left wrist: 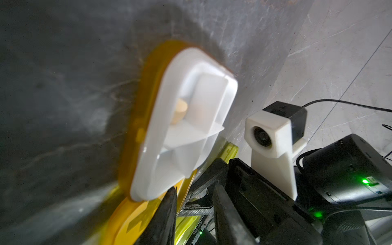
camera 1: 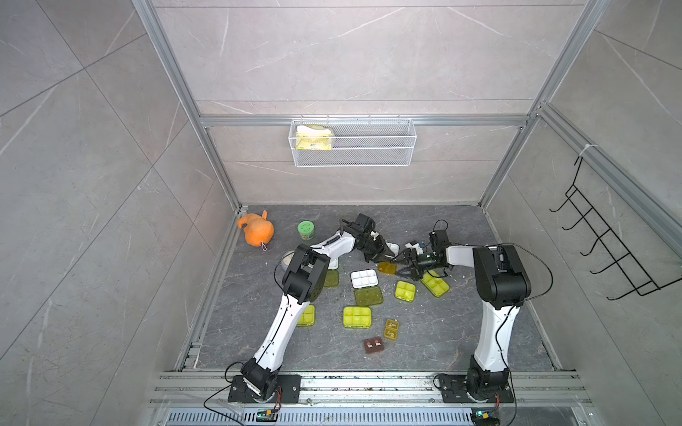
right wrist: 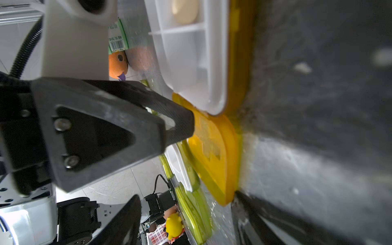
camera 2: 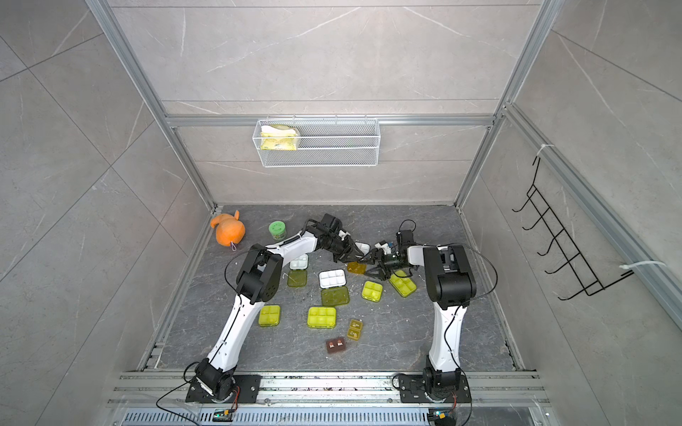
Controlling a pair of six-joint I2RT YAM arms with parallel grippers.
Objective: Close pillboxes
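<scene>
An open pillbox with white compartment tray (left wrist: 192, 134) and yellow-orange lid (right wrist: 208, 155) lies between my grippers, a tan pill (left wrist: 178, 110) in one compartment. My left gripper (camera 1: 383, 252) is at its left side; in the left wrist view its fingertips are at the box's hinge end, contact unclear. My right gripper (camera 1: 405, 262) is at the box's right, its fingers open around the lid area in the right wrist view. Other open pillboxes, one with a white tray (camera 1: 364, 278), lie nearby.
Yellow-green pillboxes (camera 1: 356, 317) (camera 1: 405, 290), a small amber box (camera 1: 390, 328) and a brown box (camera 1: 373, 345) lie in front. An orange plush toy (camera 1: 257, 229) and green tub (camera 1: 306, 229) sit at back left. The front right floor is clear.
</scene>
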